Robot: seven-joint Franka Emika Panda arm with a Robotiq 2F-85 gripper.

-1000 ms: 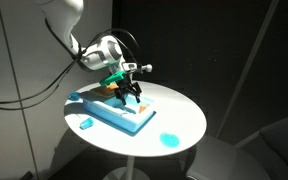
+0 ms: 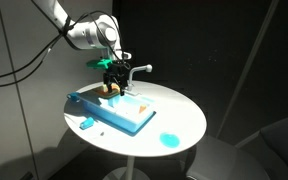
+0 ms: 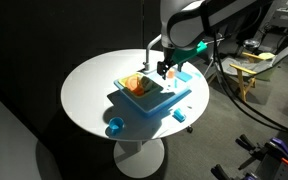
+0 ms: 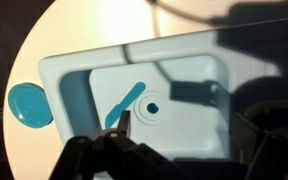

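Observation:
My gripper [image 2: 115, 87] hangs above the far-left part of a light blue toy sink [image 2: 134, 123], its fingers apart. In the wrist view the gripper has a gap between its fingers, and nothing shows held there. Beyond them lies the white basin with a dark drain [image 4: 152, 107] and a blue knife-shaped utensil [image 4: 125, 104] resting on its floor. An orange item [image 2: 110, 90] is just by the gripper. Exterior view 2 shows another orange piece [image 3: 135, 83] at the sink's other end. The area under the right finger is in dark shadow.
The sink stands on a round white table [image 3: 89, 85]. A grey faucet [image 2: 138, 71] rises behind it. On the bare tabletop are a teal round dish [image 2: 170, 140] and a small blue object [image 2: 86, 123]. The table's right side is mostly free.
The arm has swung left in exterior view 1, from over the basin's middle to above the far-left part of the sink. The objects on the table have stayed put.

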